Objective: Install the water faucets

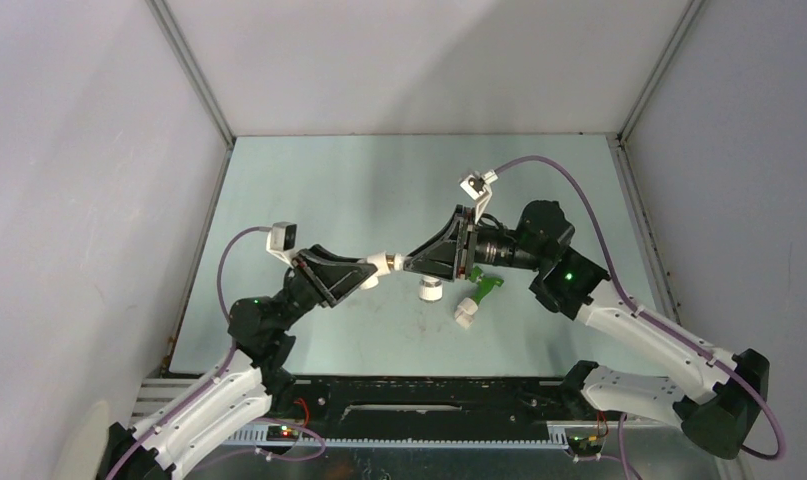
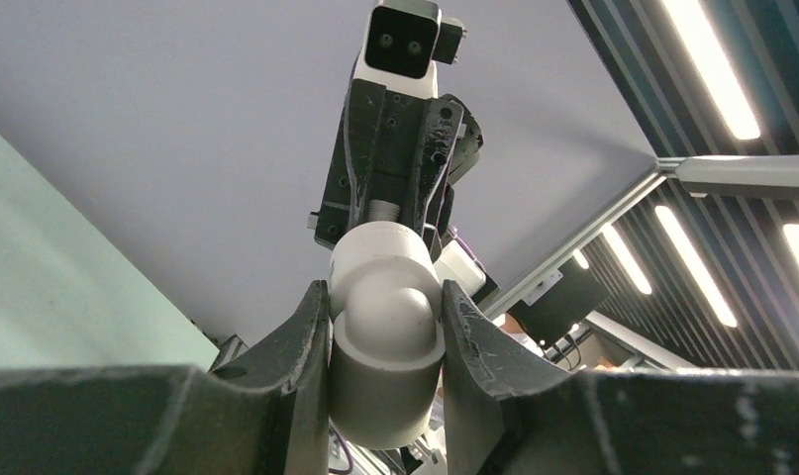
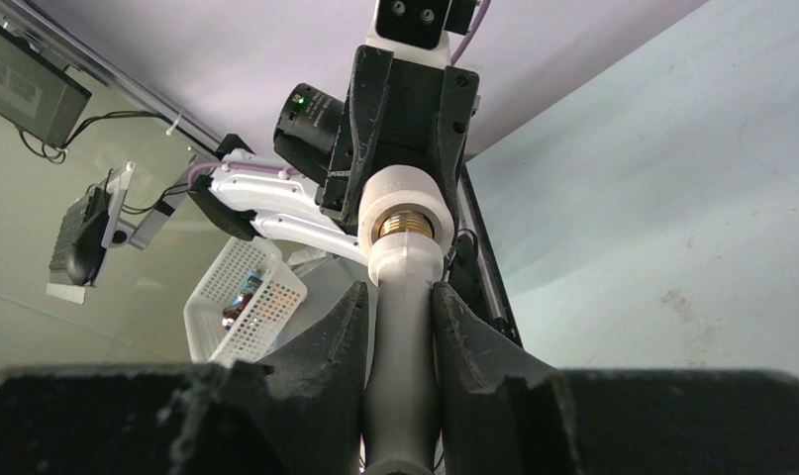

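My left gripper [image 1: 362, 268] is shut on a white pipe fitting [image 2: 387, 257] with a rounded branch. Facing it is my right gripper [image 1: 416, 262], its fingers along both sides of a grey-white faucet part [image 3: 403, 346]; whether they grip it firmly cannot be told. The faucet part's pale end meets the fitting's mouth, in line with it, and brass threads [image 3: 405, 225] show between them. A ridged white end piece [image 1: 431, 290], below my right fingers in the top view, seems to belong to the faucet part; the link is hidden.
A green-handled valve [image 1: 488, 286] with a white end [image 1: 466, 312] lies on the table [image 1: 309, 180] below the right arm. The table's back half and left side are bare. Walls stand on both sides and behind.
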